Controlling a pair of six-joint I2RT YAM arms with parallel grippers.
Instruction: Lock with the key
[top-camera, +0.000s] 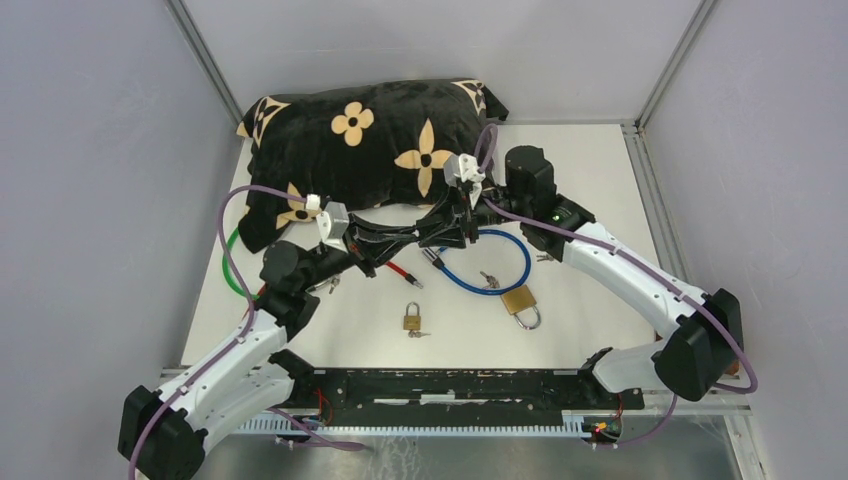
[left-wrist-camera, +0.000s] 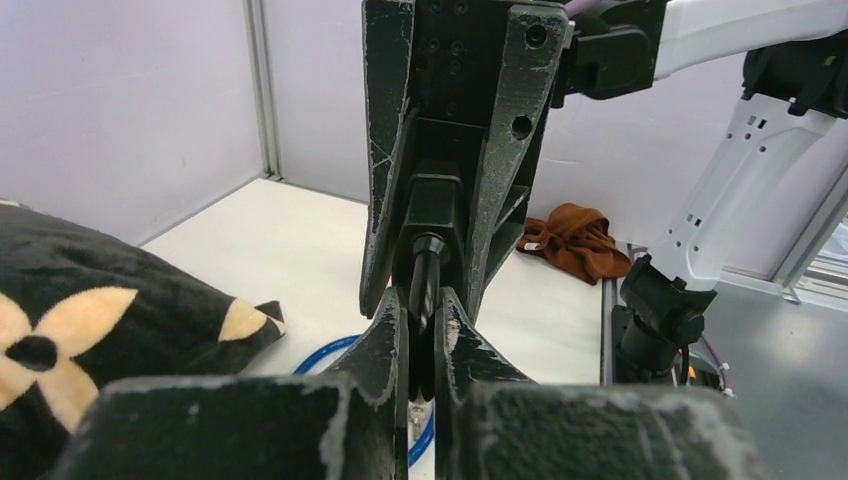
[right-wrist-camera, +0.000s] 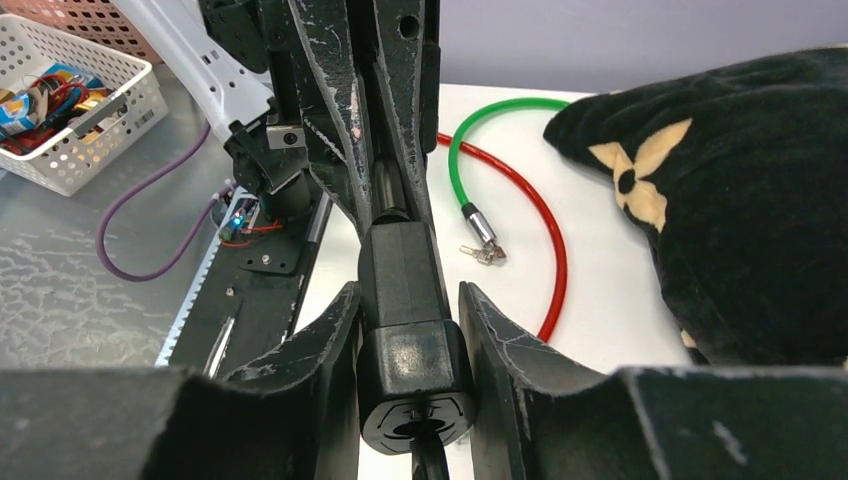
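In the right wrist view, a black six-sided lock body (right-wrist-camera: 405, 300) sits between the fingers of my right gripper, which is shut on it. A thin black piece (right-wrist-camera: 430, 462) sticks out of its near face. My left gripper faces it from the left and is shut on a slim, dark, rounded piece (left-wrist-camera: 426, 285). That piece meets a black collar at the end of the lock body (left-wrist-camera: 433, 205). Whether it is the key or a cable end, I cannot tell. From above, both grippers meet over the table's middle, hiding the parts between them.
On the table lie a brass padlock with keys (top-camera: 412, 323), a larger brass padlock (top-camera: 519, 300), a blue cable lock (top-camera: 525, 258) and a red cable (right-wrist-camera: 552, 225). A green cable (right-wrist-camera: 457, 165) lies at the left. A dark cushion (top-camera: 375, 150) fills the back.
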